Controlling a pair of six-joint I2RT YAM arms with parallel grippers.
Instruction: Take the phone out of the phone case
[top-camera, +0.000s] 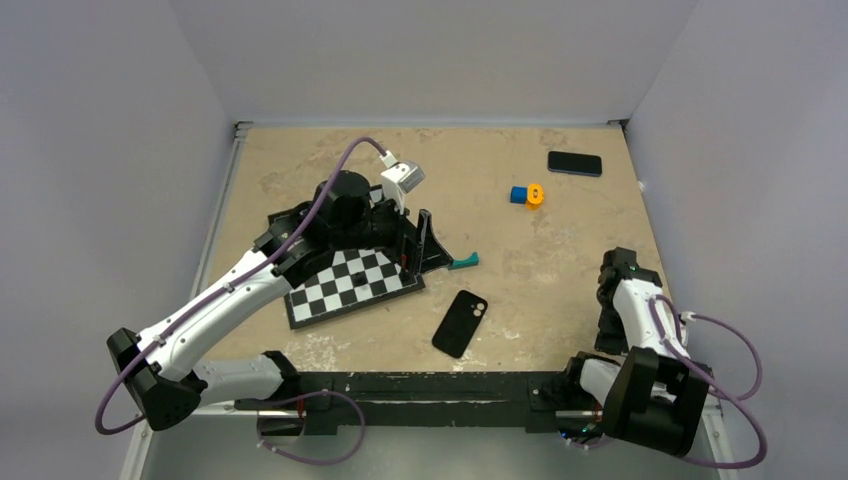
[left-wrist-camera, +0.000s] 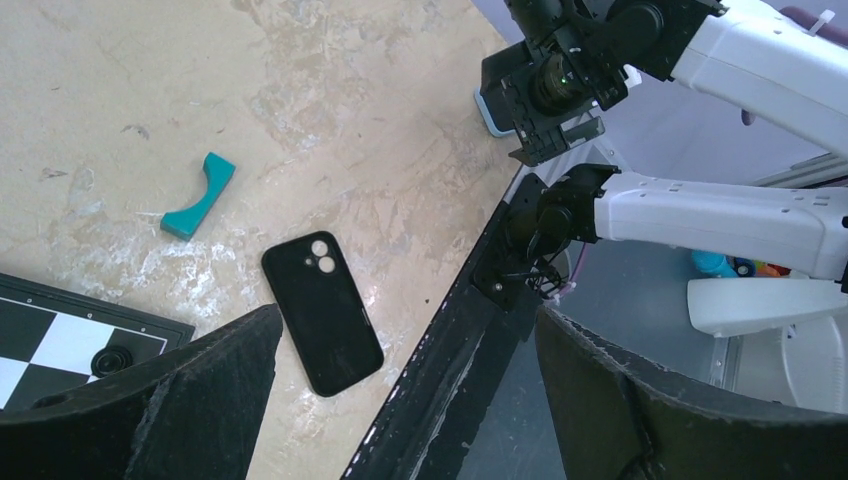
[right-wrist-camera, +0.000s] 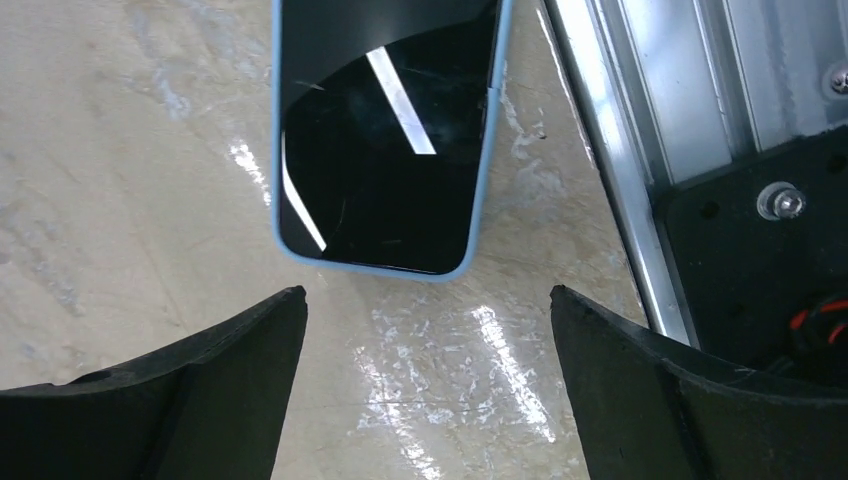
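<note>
A dark case (top-camera: 460, 323) with camera holes lies back up near the table's front edge. In the left wrist view the same black case (left-wrist-camera: 322, 315) appears within the span of my left gripper, which is open and empty above the table. A phone with a light-blue rim (right-wrist-camera: 385, 190), screen up, fills the upper part of the right wrist view. My right gripper stands open over it, fingers apart at its near end, nothing between them. From above, the right arm covers this phone. Another dark phone (top-camera: 575, 163) rests at the back right.
A checkered board (top-camera: 345, 290) is under the left arm. A teal curved piece (top-camera: 464, 261) sits beyond the case, and a blue cylinder (top-camera: 518, 195) and yellow ring (top-camera: 535, 195) lie farther back. A metal edge (right-wrist-camera: 610, 130) runs beside the blue-rimmed phone. The table between the black case and the right arm is clear.
</note>
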